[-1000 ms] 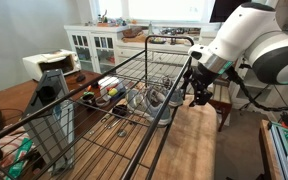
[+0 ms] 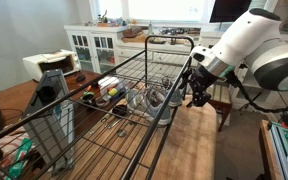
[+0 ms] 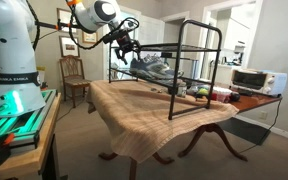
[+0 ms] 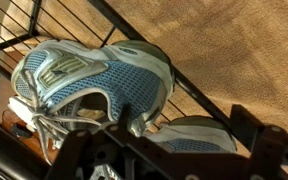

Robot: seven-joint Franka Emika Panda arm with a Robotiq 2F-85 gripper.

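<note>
A pair of blue-grey running shoes rests on the lower shelf of a black wire rack. In the wrist view, one shoe shows its mesh toe and loose white laces; the second shoe is partly hidden at the bottom. My gripper is open above them, with its dark fingertips spread wide. No object is held between them. In exterior view 1, the gripper hangs at the rack's right side, close to the shoes.
A black rack bar crosses diagonally beneath the gripper. Small items lie on the rack's shelf left of the shoes. A metal box-like object stands further left. The cloth-covered tabletop is clear right of the rack.
The white arm links have shifted slightly to the right in exterior view 1. The gripper stays close to the same spot beside the rack, and the shoes have not visibly moved.
</note>
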